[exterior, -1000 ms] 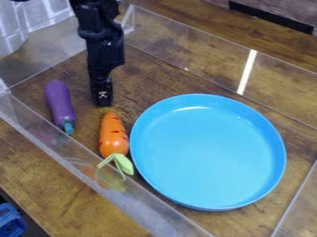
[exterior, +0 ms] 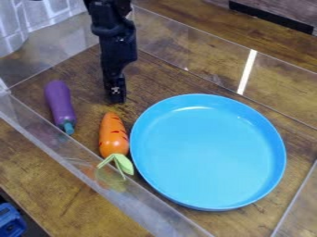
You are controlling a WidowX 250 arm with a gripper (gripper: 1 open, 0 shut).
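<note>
The black gripper (exterior: 115, 91) reaches down from the top of the view to just above the wooden floor, left of center; whether its fingers are open or shut is hard to tell. A purple eggplant-like toy (exterior: 58, 102) lies to its left, and an orange toy carrot (exterior: 113, 134) with pale green leaves lies below it. A large blue plate (exterior: 207, 148) fills the lower right.
Clear plastic walls border the wooden work area (exterior: 186, 65) on the left and front. Bare wood is free behind the plate and around the gripper. A blue object (exterior: 9, 222) sits outside at the lower left.
The gripper has shifted very slightly; the toys and plate have stayed where they were.
</note>
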